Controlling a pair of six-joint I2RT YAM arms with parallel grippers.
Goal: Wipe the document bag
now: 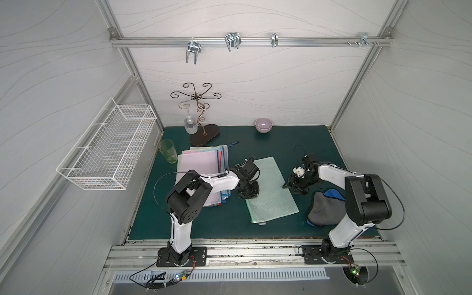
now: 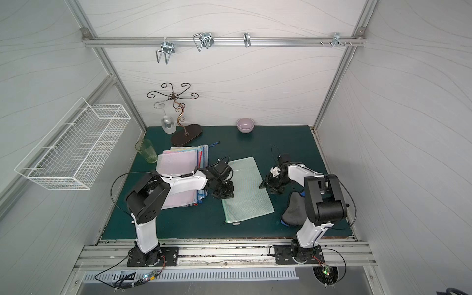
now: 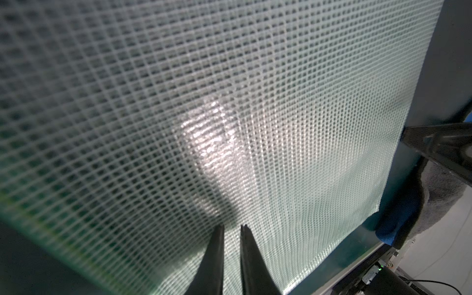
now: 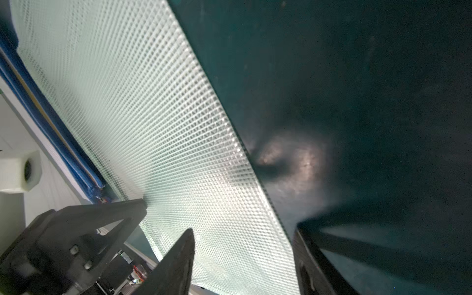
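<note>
A pale green mesh document bag [image 1: 275, 196] lies flat on the dark green table. Over its left part hangs my left gripper, its fingertips a small gap apart with only the bag's mesh visible beyond them. My right gripper is open above the bag's right edge, one finger [image 4: 184, 260] over the mesh and the other [image 4: 307, 260] over the bare table. Nothing is between its fingers. A grey cloth [image 1: 327, 209] with blue trim rests on the table at the right, beside my right arm and apart from the bag.
Several document bags [image 1: 201, 162] are stacked on the left, under my left arm. At the back stand a metal stand [image 1: 204, 132], an upside-down wine glass and a pink bowl [image 1: 263, 125]. A glass [image 1: 167, 151] is at the left edge. Table space behind the bag is clear.
</note>
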